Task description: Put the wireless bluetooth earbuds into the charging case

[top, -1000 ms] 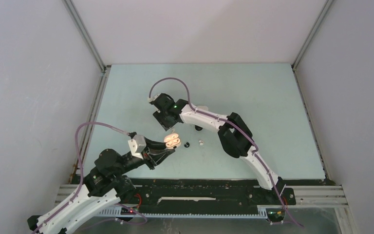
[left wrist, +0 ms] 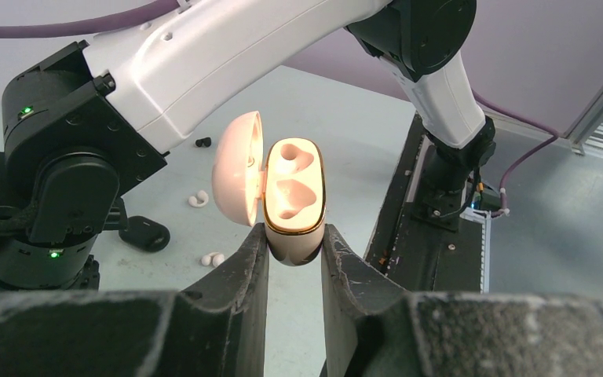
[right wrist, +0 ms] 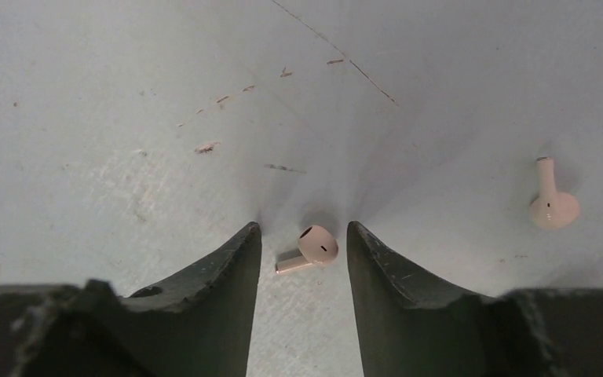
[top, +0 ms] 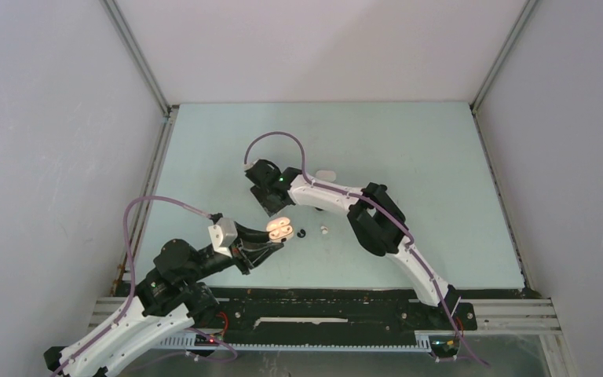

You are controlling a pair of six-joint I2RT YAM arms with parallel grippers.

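My left gripper is shut on the pink charging case (left wrist: 292, 188), held upright with its lid (left wrist: 234, 169) open and both wells visibly empty. In the top view the case (top: 279, 230) is at the lower left of the table. My right gripper points down over the table, part open, with a pink earbud (right wrist: 316, 245) lying between and just beyond its fingertips; it is not clear whether they touch it. A second pink earbud (right wrist: 555, 206) lies to the right in the right wrist view.
A black earbud charging case (left wrist: 145, 234) and small black pieces (left wrist: 203, 142) lie on the table. A white object (top: 325, 174) sits behind the right arm. The table's back and right side (top: 455, 181) are clear.
My right arm has shifted slightly toward the front and right in the top view. The left gripper with the case has moved very slightly right.
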